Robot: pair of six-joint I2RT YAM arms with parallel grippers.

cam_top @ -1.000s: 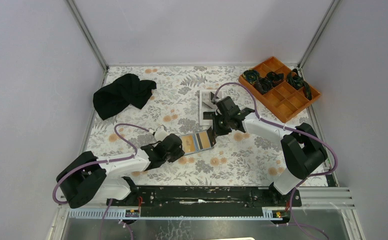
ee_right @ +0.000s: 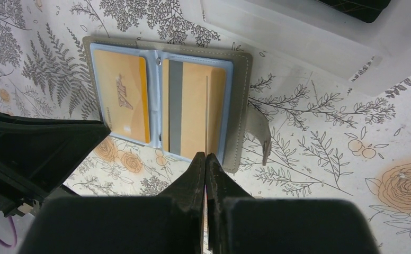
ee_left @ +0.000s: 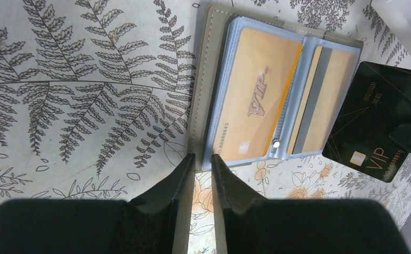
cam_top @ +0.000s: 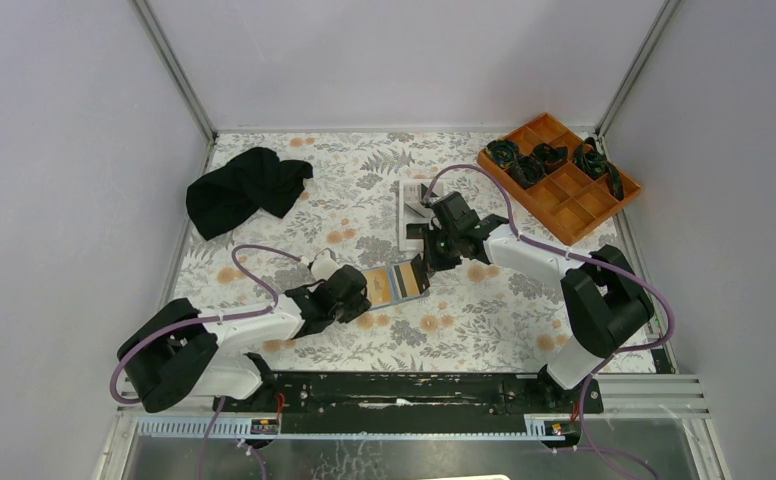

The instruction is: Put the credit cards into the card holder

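The card holder (cam_top: pixel 394 283) lies open on the table, grey outside with pale-blue sleeves and tan cards in both halves. At its left edge, my left gripper is shut on the cover and sleeve border. A black VIP card (ee_left: pixel 375 121) is pinched in my right gripper. In the right wrist view this card shows edge-on as a thin line over the holder's striped right half. From the left wrist view, it appears tilted beside the holder's right end; whether it touches the sleeve I cannot tell.
Behind the holder stands a white tray (cam_top: pixel 402 217) with black cards (cam_top: pixel 417 231) in it. An orange compartment box (cam_top: pixel 574 212) with dark bundles sits at back right, a black cloth (cam_top: pixel 249 190) at back left. Table to the front right is clear.
My left gripper has shifted very slightly to the right, at the holder's left edge. The right arm looks almost still, with the black card in its gripper throughout.
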